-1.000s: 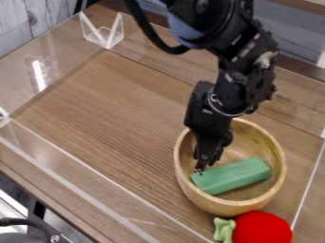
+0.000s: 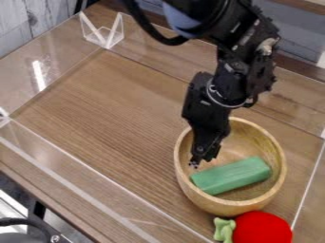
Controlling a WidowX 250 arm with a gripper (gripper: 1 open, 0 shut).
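A black gripper (image 2: 203, 152) hangs over the left part of a wooden bowl (image 2: 261, 201), its fingertips down at or just inside the rim. In the bowl lies a green oblong block (image 2: 237, 177), below and right of the fingertips. Whether the fingers hold anything is hard to make out.
A red tomato-like object (image 2: 264, 228) with a small green piece (image 2: 223, 228) lies in front of the bowl. A clear plastic stand (image 2: 102, 32) sits at the back left. The wooden table (image 2: 102, 123) is clear on the left and middle.
The gripper has shifted slightly left and up toward the bowl's left rim. The bowl and the green block look unmoved.
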